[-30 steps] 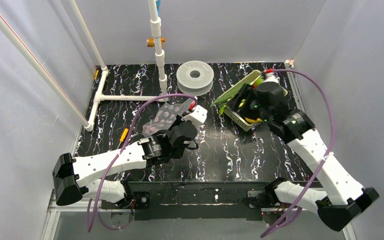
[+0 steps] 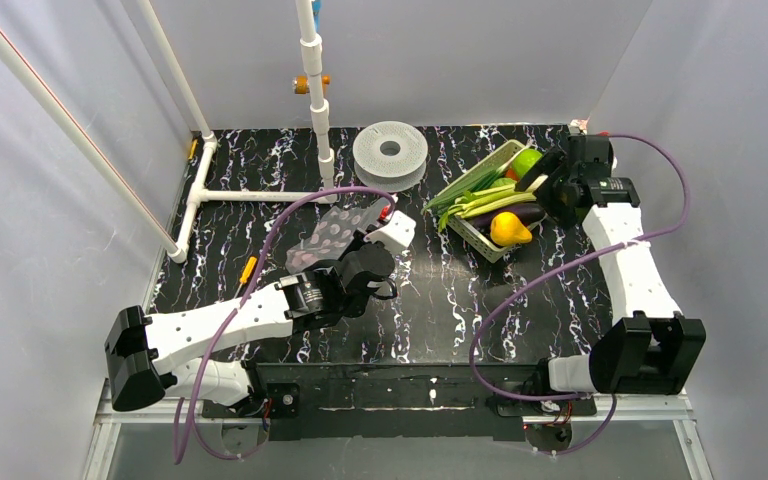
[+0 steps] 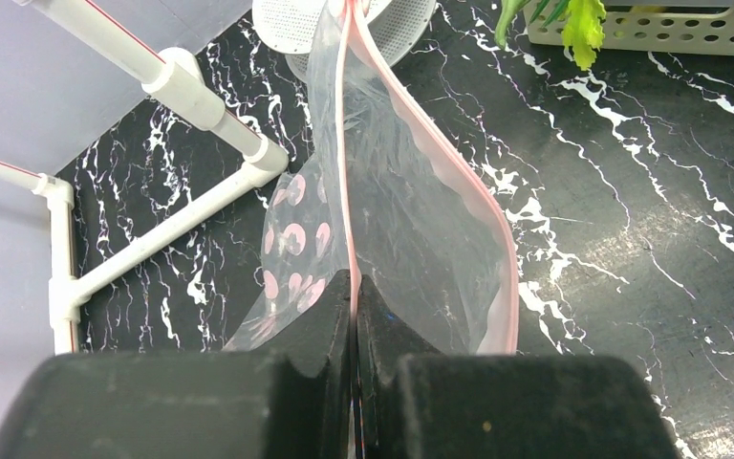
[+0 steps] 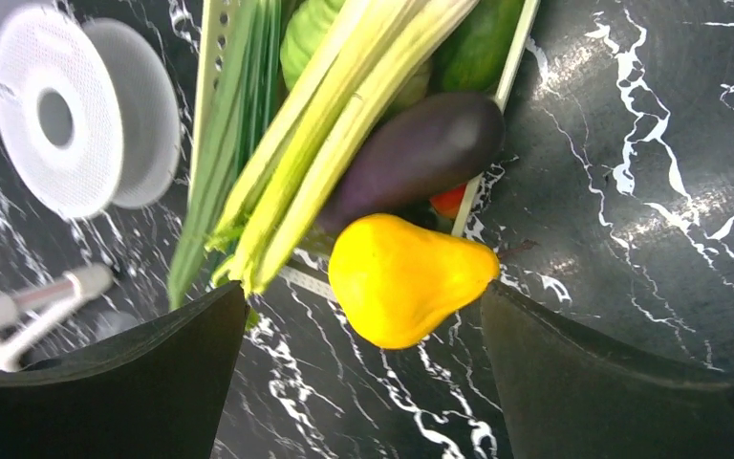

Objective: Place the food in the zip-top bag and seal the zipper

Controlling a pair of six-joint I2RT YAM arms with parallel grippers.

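Note:
My left gripper is shut on the pink zipper rim of the clear zip top bag (image 3: 420, 220), which stands partly open above the table. My right gripper hangs open over the right end of the green basket (image 2: 490, 250). In the right wrist view, a yellow pear-like food (image 4: 406, 277) lies between and just beyond its fingertips, with celery (image 4: 315, 163), an eggplant (image 4: 430, 143), leafy greens (image 4: 229, 163) and green produce behind it. The top view also shows a round green item (image 2: 526, 160) at the basket's back.
A white spool (image 2: 390, 150) stands at the back centre, beside a PVC pipe frame (image 2: 260, 195) on the left. An orange-handled tool (image 2: 248, 270) lies at the left. The front centre of the marble table is clear.
My right arm has swung right and back from over the basket's middle to its right side, uncovering the yellow food in the top view. The left arm is unchanged.

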